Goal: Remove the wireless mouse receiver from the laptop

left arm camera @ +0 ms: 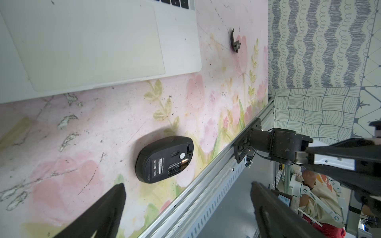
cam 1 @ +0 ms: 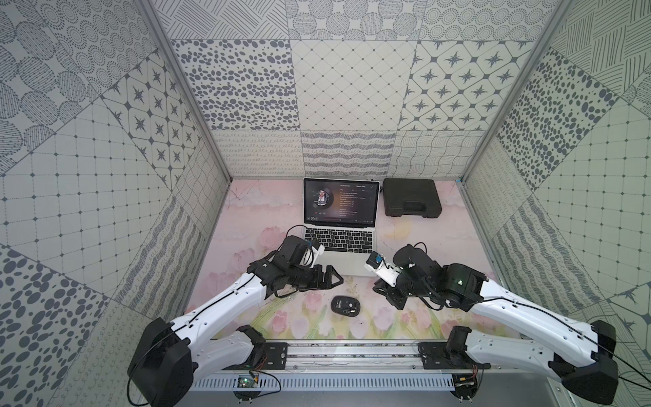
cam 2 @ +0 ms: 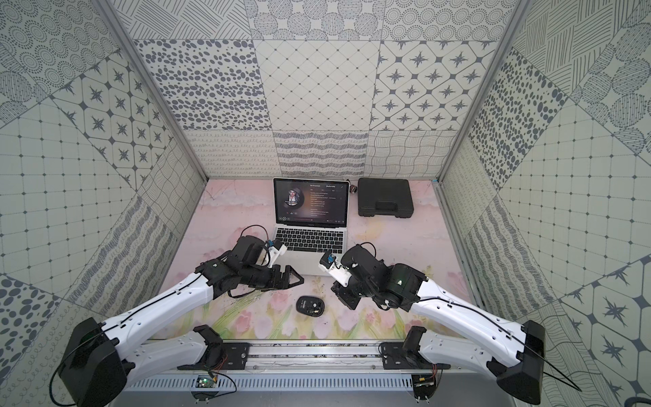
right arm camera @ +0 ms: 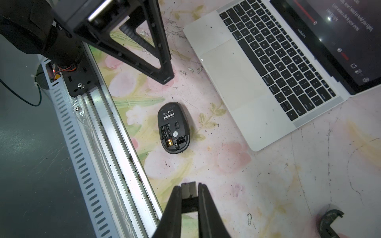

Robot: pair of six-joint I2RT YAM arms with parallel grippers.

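My right gripper is shut on a small USB receiver with a silver plug [right arm camera: 189, 189] and a dark body, held above the table right of the mouse. The open laptop [cam 1: 339, 261] stands at the back, its screen lit. In front of it the black mouse [left arm camera: 164, 158] lies underside up, its compartment uncovered and a battery inside. Left of and above the mouse, my left gripper [cam 1: 333, 276] stands wide open, nothing between its fingers.
A curved dark cover piece [left arm camera: 235, 42] lies on the table to the right of the laptop. Behind it on that side is a black case [cam 2: 385, 196]. A metal rail [right arm camera: 115, 134] runs along the front edge. Patterned table around the mouse is free.
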